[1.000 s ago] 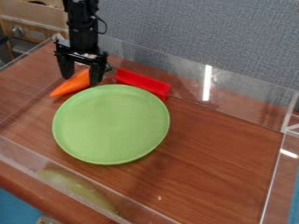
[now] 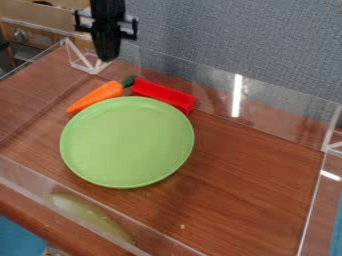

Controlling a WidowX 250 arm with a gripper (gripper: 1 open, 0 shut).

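The black gripper (image 2: 107,40) is raised at the top left, above the back left of the wooden tray, with nothing visible between its fingers. Below it an orange carrot (image 2: 96,97) with a green top lies just behind a green plate (image 2: 127,142). A red block-like object (image 2: 162,95) lies to the carrot's right, along the plate's back edge.
Clear walls border the wooden surface (image 2: 254,185), with a white bracket (image 2: 88,62) at the back left corner. A pale elongated object (image 2: 84,213) shows through the front wall. The right side is clear.
The gripper has risen away from the carrot to the top of the view. The carrot stays on the surface, now fully in sight.
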